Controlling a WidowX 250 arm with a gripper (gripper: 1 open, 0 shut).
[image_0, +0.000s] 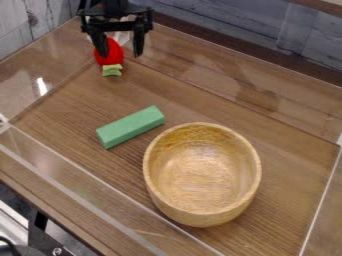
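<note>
My gripper is at the top left, its dark fingers standing open around or over a red object that sits on a small pale green piece. Whether the fingers touch the red object is hard to tell. A green bar lies diagonally at the middle left, and a large yellow bowl sits at the lower centre.
The wooden floor of the tray is clear across the upper right and middle. Walls bound it at the left and top, and dark cables show at the lower left corner.
</note>
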